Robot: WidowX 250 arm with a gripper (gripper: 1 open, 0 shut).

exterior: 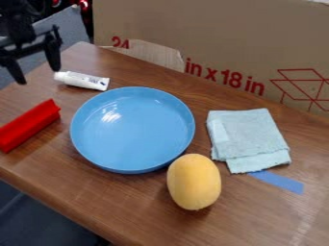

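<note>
My black gripper (pixel 35 64) is at the upper left, partly out of frame, its fingers open above the table left of a white tube (pixel 83 80). A blue plate (pixel 133 130) lies in the middle. A red object (pixel 29 126) lies at the left front, and a yellow mango-like object (pixel 193 182) sits right front of the plate.
A folded pale blue cloth (pixel 247 139) lies at the right, with blue tape (pixel 276 181) beside it. A large cardboard box (pixel 218 38) stands along the back of the wooden table (pixel 129 216).
</note>
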